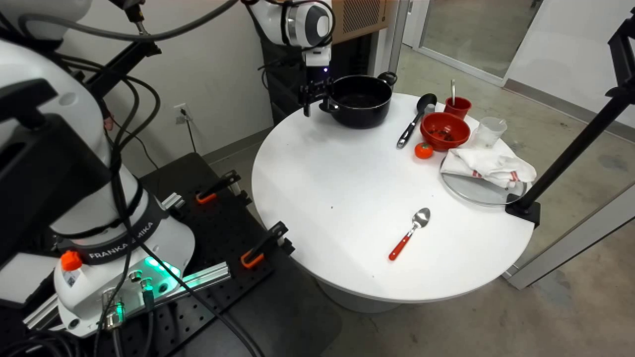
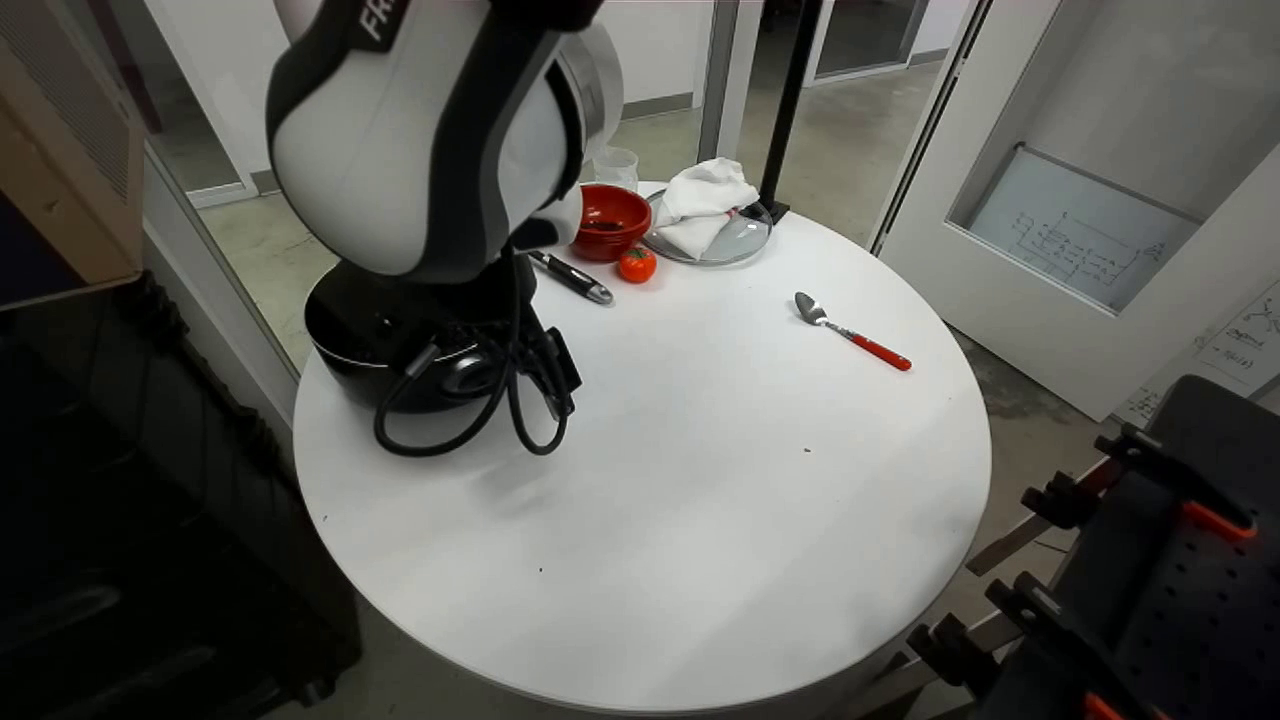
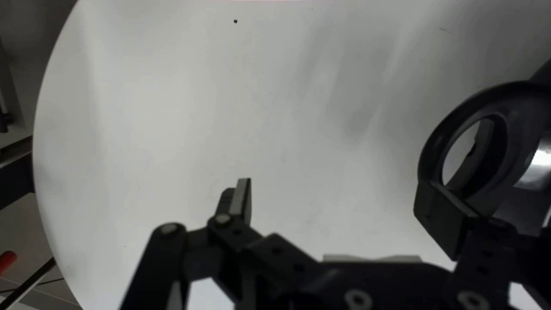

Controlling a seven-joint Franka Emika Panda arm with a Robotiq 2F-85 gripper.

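Observation:
A black pot [image 1: 360, 113] stands on the far side of the round white table. Beside the pot's near loop handle [image 3: 431, 137], my gripper is open, its fingers pointing down. In the wrist view the right finger [image 3: 444, 214] overlaps the lower edge of this handle; whether they touch I cannot tell. The left finger [image 3: 241, 201] is over bare table, and nothing is held between the two. From exterior view 2, the arm covers part of the pot [image 2: 372, 348] and most of the gripper.
A black ladle [image 1: 411, 128], a red bowl [image 1: 437, 138], a tomato [image 1: 423, 150], a red cup [image 1: 457, 107] and a clear cup [image 1: 489, 131] stand to the right. A white cloth [image 1: 485, 165] lies on a glass lid [image 1: 476, 193]. One spoon [image 1: 411, 232] rests nearer. Mid-table is clear.

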